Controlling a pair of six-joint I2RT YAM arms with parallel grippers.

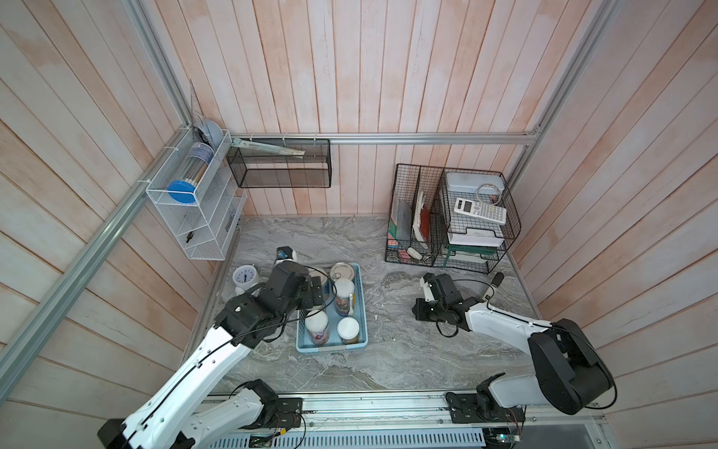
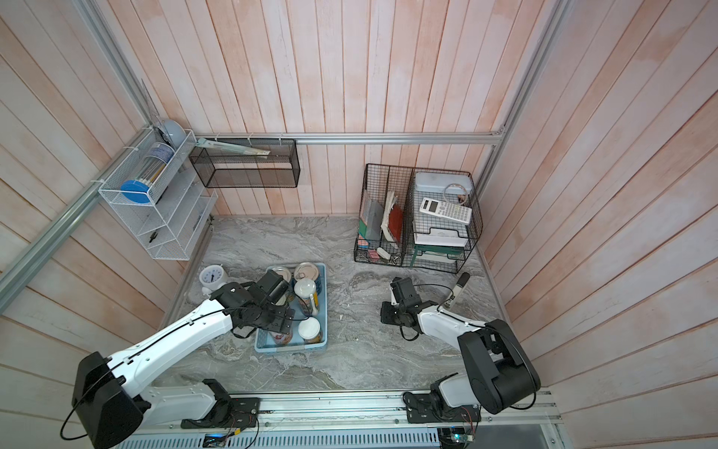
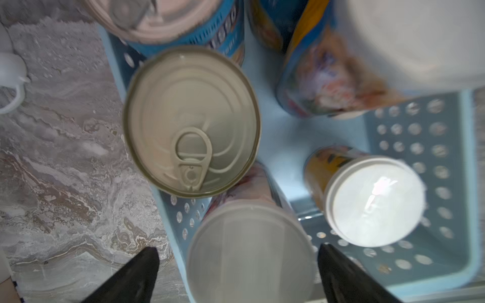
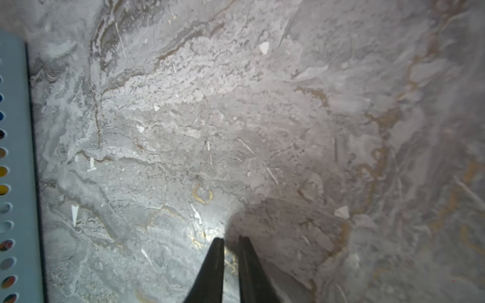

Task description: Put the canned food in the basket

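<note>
The light-blue basket (image 1: 302,347) holds several cans. In the left wrist view, a bare metal can (image 3: 151,116) with a pull ring, a white-lidded can (image 3: 376,202) and a larger white-lidded can (image 3: 323,75) stand in it. My left gripper has its fingers far apart, one on each side of another white-lidded can (image 3: 250,252). Some space shows between the left finger and the lid; whether the fingers press on this can is unclear. My right gripper is shut above bare table, nothing between its fingers.
A white clock (image 2: 214,277) stands left of the basket. Black wire racks (image 1: 452,217) with books and a calculator sit at the back right. A dark-handled object (image 1: 493,286) lies beyond my right arm. The table between basket and right gripper is clear.
</note>
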